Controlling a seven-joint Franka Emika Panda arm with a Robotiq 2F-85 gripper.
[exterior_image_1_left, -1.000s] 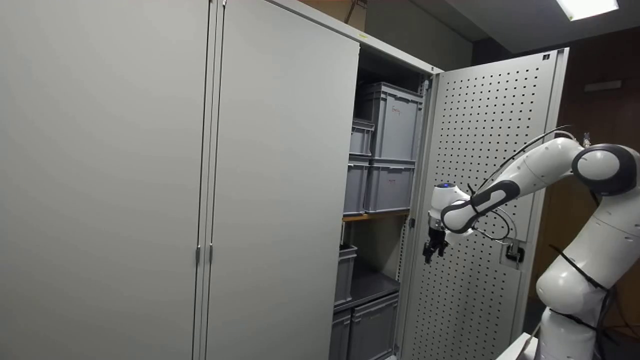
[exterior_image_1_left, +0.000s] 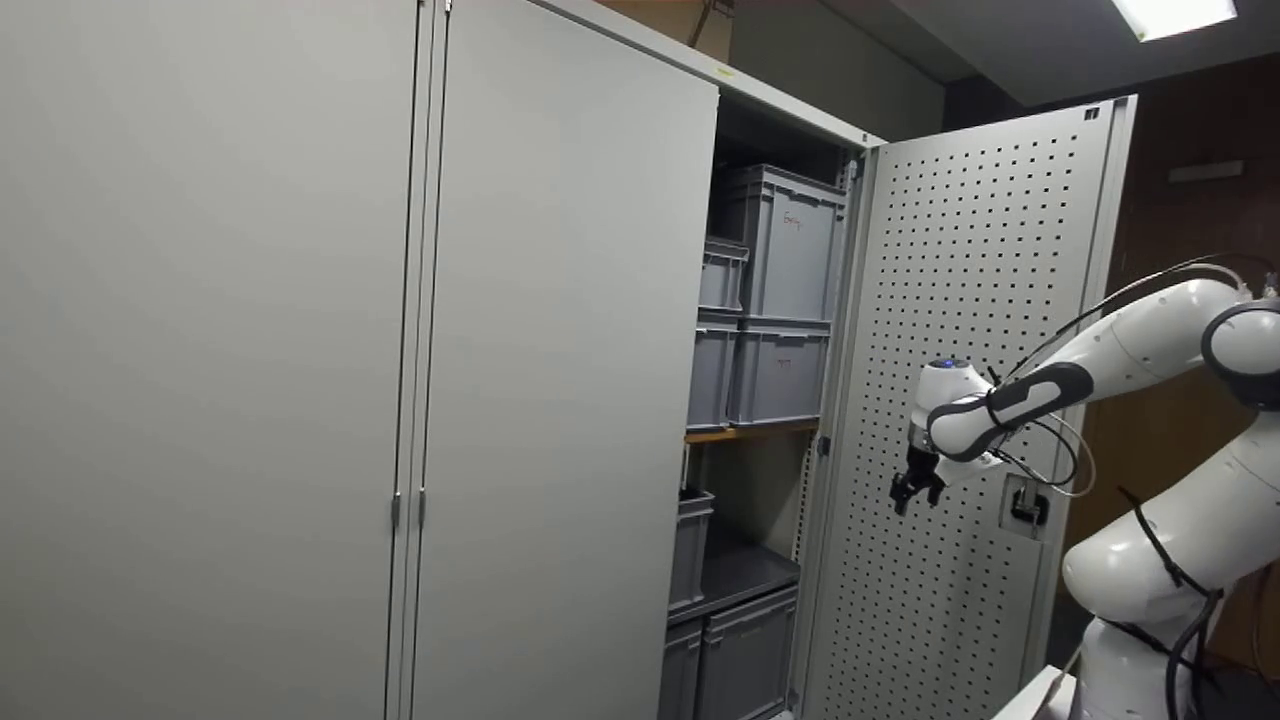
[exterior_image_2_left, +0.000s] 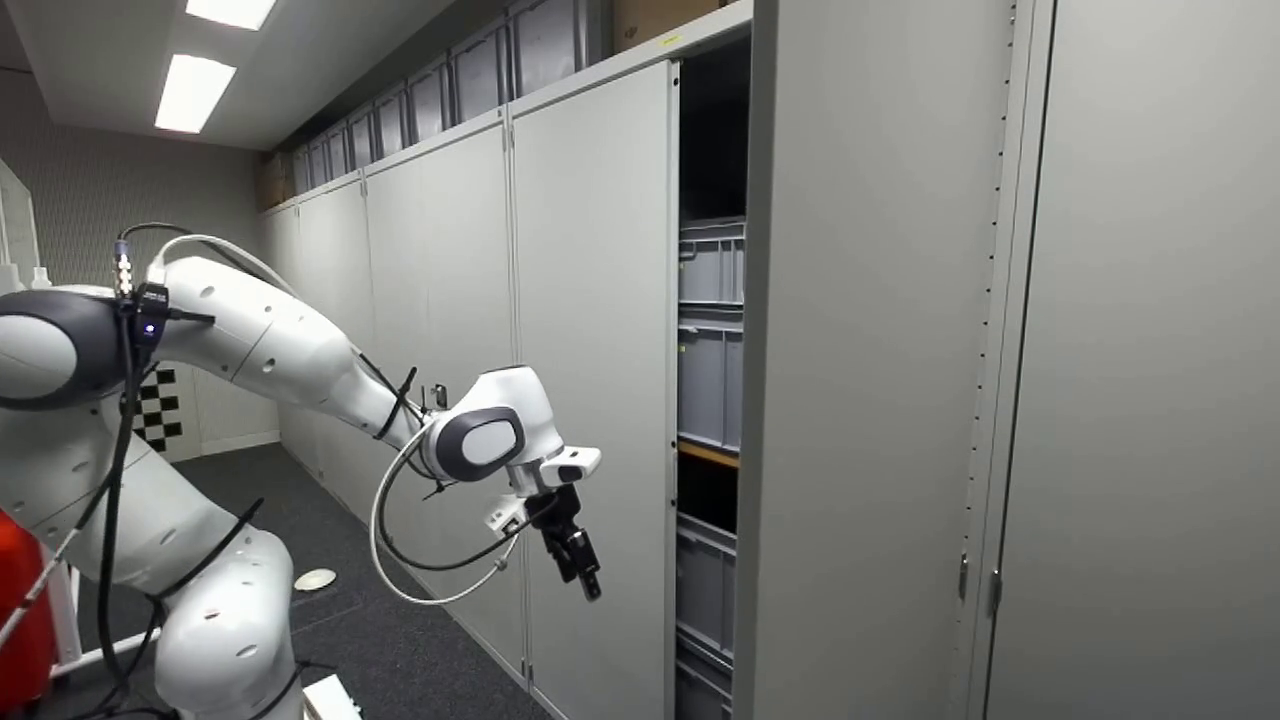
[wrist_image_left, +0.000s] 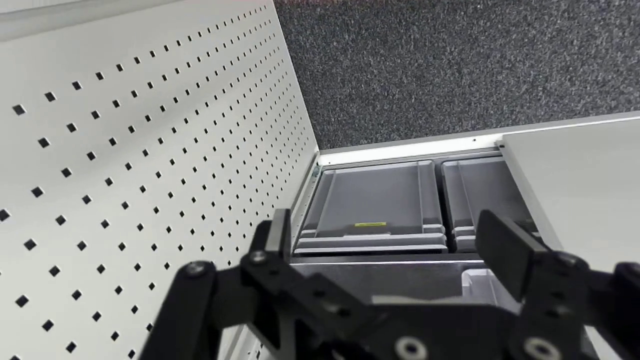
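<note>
My gripper (exterior_image_1_left: 917, 502) hangs in the air in front of the open, perforated cabinet door (exterior_image_1_left: 960, 240), pointing downward. In the wrist view its two black fingers (wrist_image_left: 504, 252) stand wide apart with nothing between them. Exterior view 2 shows the gripper (exterior_image_2_left: 590, 582) before the cabinet front, apart from it. The open door (exterior_image_2_left: 876, 360) swings out from the cabinet, and its perforated inner face (wrist_image_left: 150, 138) fills the left of the wrist view. A black latch (exterior_image_1_left: 1028, 506) sits on the door's inner face, to the right of the gripper in exterior view 1.
Grey bins (exterior_image_1_left: 780, 374) fill the cabinet's shelves, and a lower shelf (exterior_image_1_left: 750, 574) has some bare surface. The neighbouring door (exterior_image_1_left: 564, 360) is closed. Carpeted floor (wrist_image_left: 456, 66) lies clear below. Cables (exterior_image_2_left: 390, 576) loop beneath the wrist.
My arm has drawn back to the right in exterior view 1, taking the gripper away from the cabinet opening and slightly higher. The doors and bins have not moved.
</note>
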